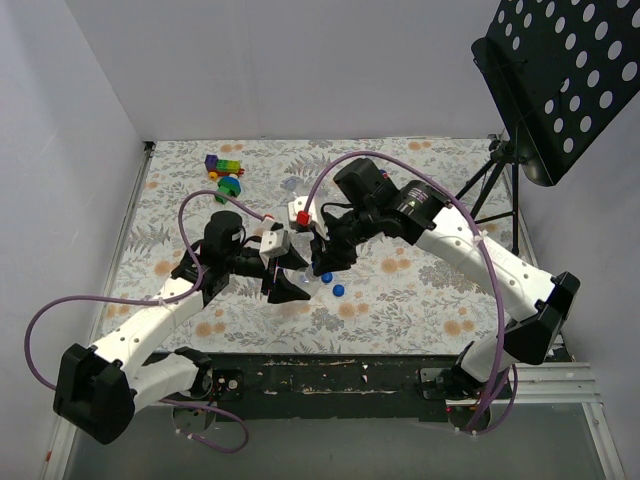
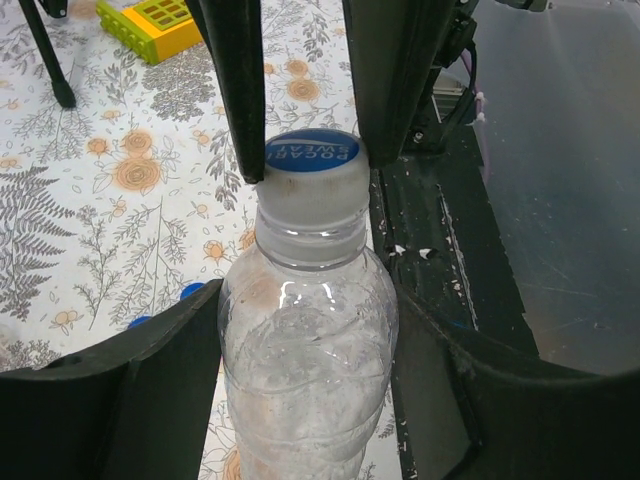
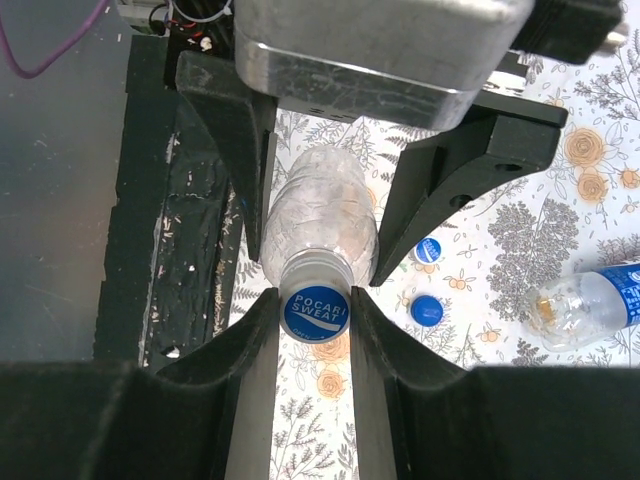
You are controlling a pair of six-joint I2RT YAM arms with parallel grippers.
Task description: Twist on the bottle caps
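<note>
A clear bottle (image 2: pixel 310 360) is gripped at its body by my left gripper, shut on it. On the bottle's neck sits a white cap (image 2: pixel 315 190) with a blue POCARI SWEAT top. My right gripper has its two fingers on either side of that cap (image 3: pixel 315 313); whether they press on it I cannot tell. In the top view both grippers meet near the middle of the table and mostly hide the bottle. How far the cap is threaded does not show.
Two loose blue caps (image 1: pixel 327 277) (image 1: pixel 339 290) lie on the flowered table just right of the grippers. Another bottle (image 3: pixel 575 310) with a blue label lies on its side. Colourful toy blocks (image 1: pixel 228 187) stand at the back left. The table's front is clear.
</note>
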